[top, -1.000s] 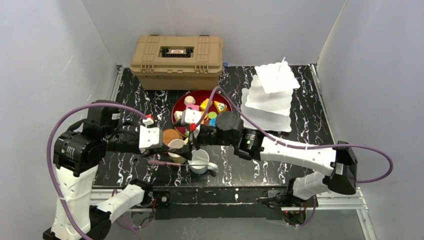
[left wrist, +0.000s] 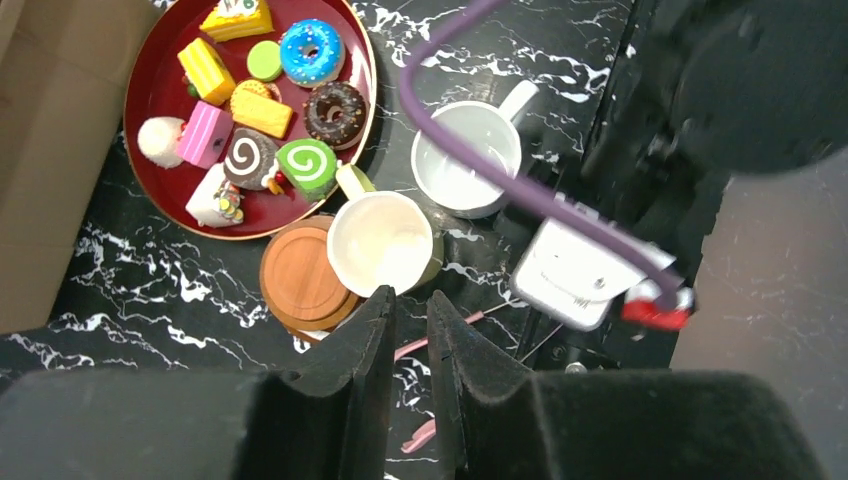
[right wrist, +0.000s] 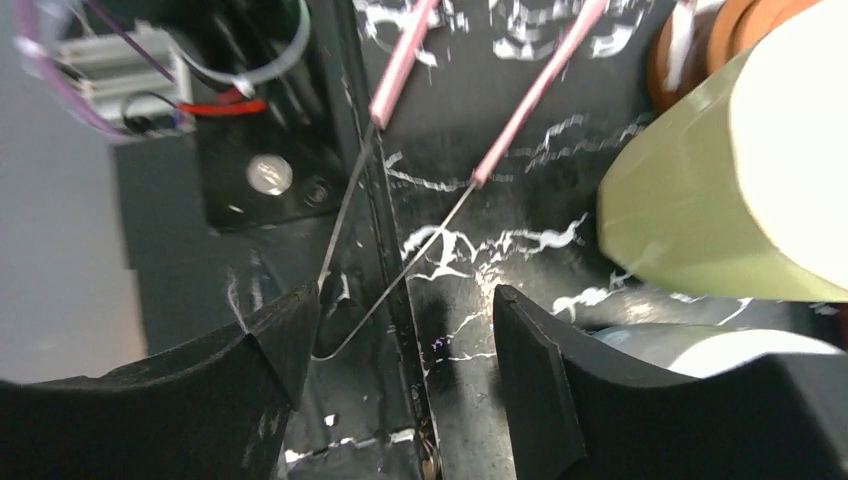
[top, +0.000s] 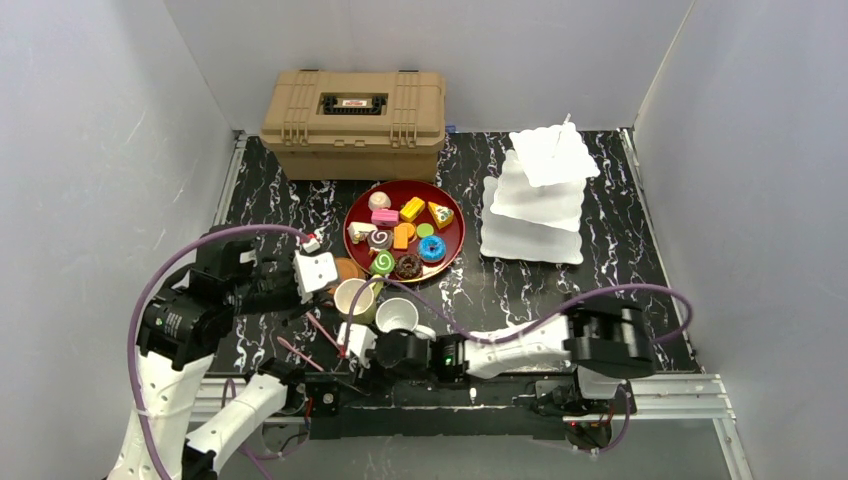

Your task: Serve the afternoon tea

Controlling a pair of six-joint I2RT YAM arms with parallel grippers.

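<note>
A pair of thin metal tongs with two pink-covered arms lies on the marble top at the front left, its wire end reaching the front edge. My right gripper is part open low over them, empty. My left gripper hangs above, fingers slightly apart, nothing visible between them. A yellow-green cup (left wrist: 380,240) stands by wooden coasters (left wrist: 300,270); a white cup (left wrist: 465,165) with a handle stands beside it. Cakes and donuts fill the red plate (top: 450,250).
A tan case (top: 352,140) occupies the back. Stacked white trays (top: 530,235) lie at the right. The top's middle right is clear.
My right arm has swung down toward the front edge. The tongs that were up between the grippers now lie on the top. My left arm shifted slightly.
</note>
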